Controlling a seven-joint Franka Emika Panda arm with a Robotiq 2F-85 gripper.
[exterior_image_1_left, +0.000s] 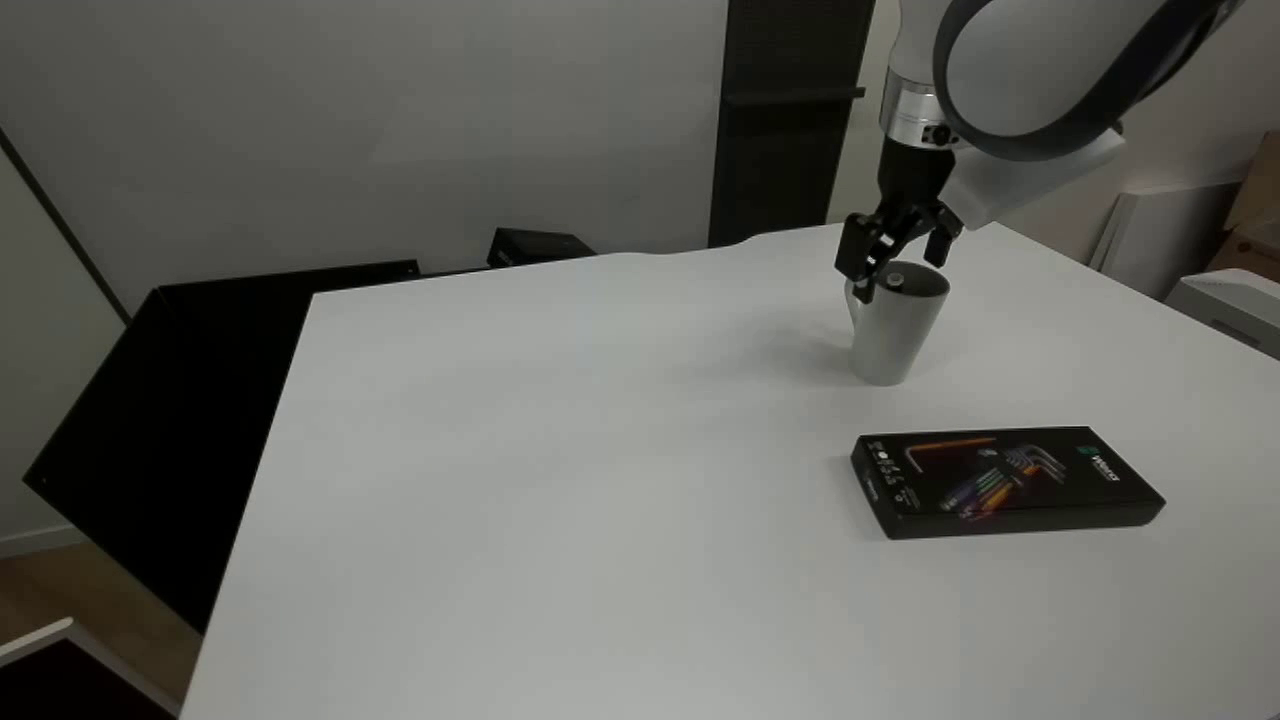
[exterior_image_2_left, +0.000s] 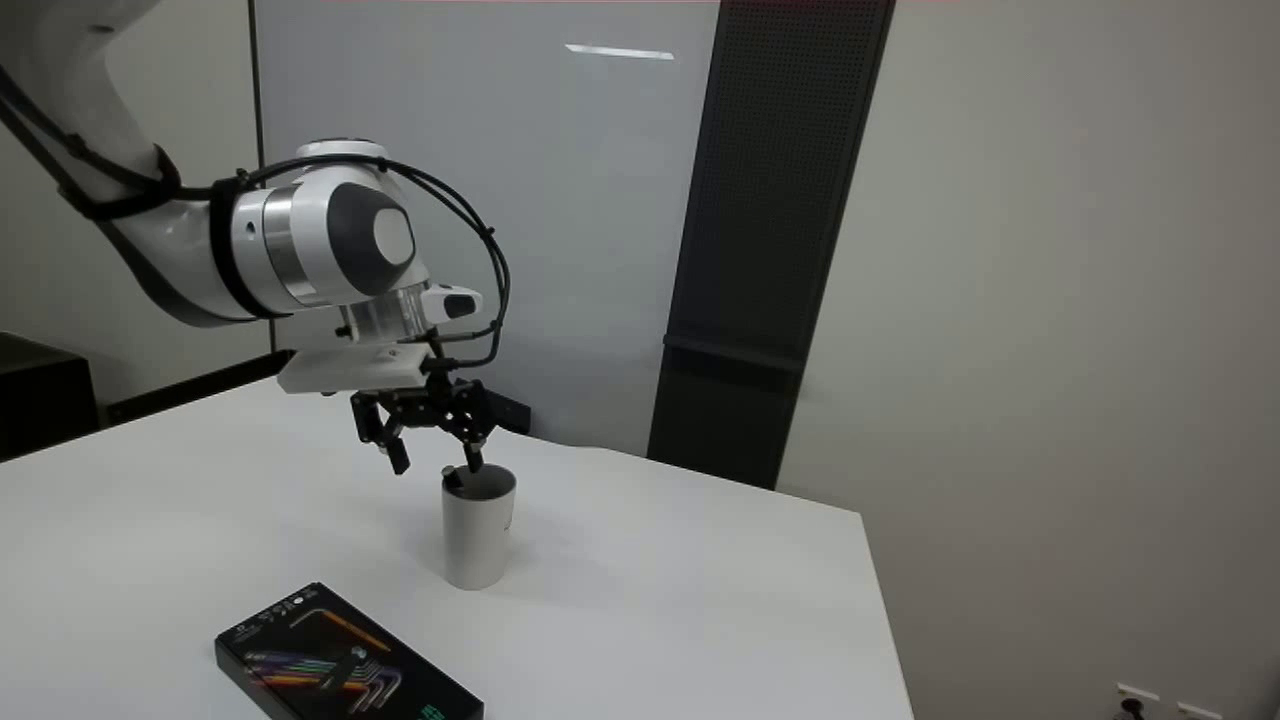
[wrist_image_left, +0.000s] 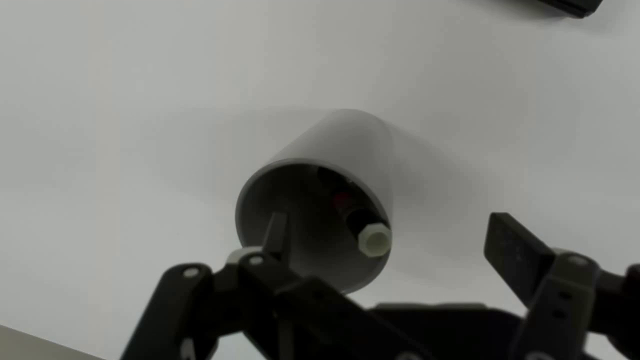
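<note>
A pale grey mug (exterior_image_1_left: 893, 334) stands upright on the white table, its handle toward the left in exterior view 1. Inside it leans a dark marker (wrist_image_left: 354, 211) with a red band and a whitish end (wrist_image_left: 375, 241) resting by the rim. My gripper (exterior_image_2_left: 435, 462) is above the mug, its fingers wide apart and empty. In the wrist view one finger (wrist_image_left: 276, 237) overlaps the mug's opening, while the other finger (wrist_image_left: 517, 255) is out to the right, clear of the mug. Whether either fingertip touches the mug I cannot tell.
A flat black tool box (exterior_image_1_left: 1002, 482) with coloured hex keys printed on it lies in front of the mug. The table (exterior_image_1_left: 516, 480) is bare to the left in exterior view 1. A dark panel rises behind the far edge.
</note>
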